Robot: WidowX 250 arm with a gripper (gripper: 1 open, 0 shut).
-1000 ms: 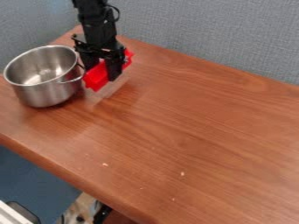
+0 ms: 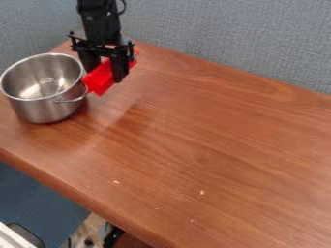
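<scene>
A red block (image 2: 103, 79) is held in my black gripper (image 2: 104, 62), which is shut on it just to the right of a steel pot (image 2: 45, 102). The block tilts downward toward the pot's right side, near its handle. Whether it touches the pot or the table I cannot tell. The gripper covers part of the block.
The wooden table (image 2: 220, 165) is bare to the right and in front, apart from a few small specks. A grey padded wall (image 2: 233, 44) runs along the back. The table's left front edge drops to a blue floor (image 2: 33, 199).
My gripper and the red block have moved a little to the left, toward the pot. The pot has shifted slightly to the left and toward the front.
</scene>
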